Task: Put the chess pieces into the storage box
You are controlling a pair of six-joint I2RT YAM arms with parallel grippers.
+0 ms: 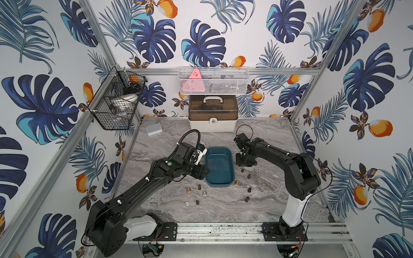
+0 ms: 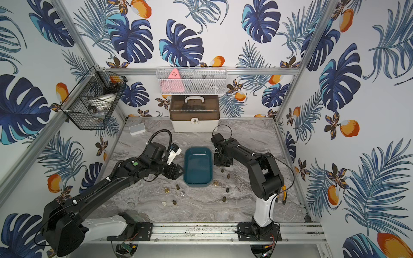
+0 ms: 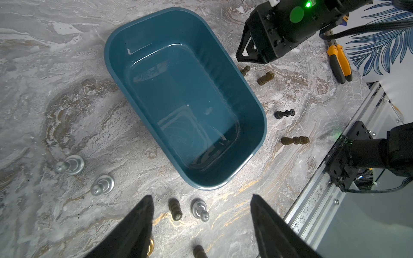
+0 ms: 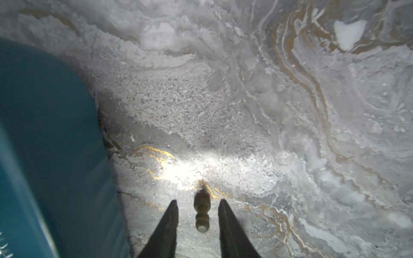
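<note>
The storage box (image 1: 219, 147) is a blue tray, empty inside, in the middle of the table. In the right wrist view my right gripper is open, its fingers standing either side of a small brown chess piece (image 4: 202, 202) with a gap on both sides. Right of the box lie a brown piece (image 3: 265, 78), a black piece (image 3: 284, 114) and another brown one (image 3: 295, 140). Left of it stand silver pieces (image 3: 102, 185); a dark piece (image 3: 175, 209) is near its front. Over the left side hangs my left gripper, open and empty.
A lidded case (image 1: 213, 122) stands at the back, with a white wire basket (image 1: 234, 81) above it. At the back left is a small white block (image 1: 153, 129). Pliers (image 3: 339, 62) lie at the right edge. The back right of the table is free.
</note>
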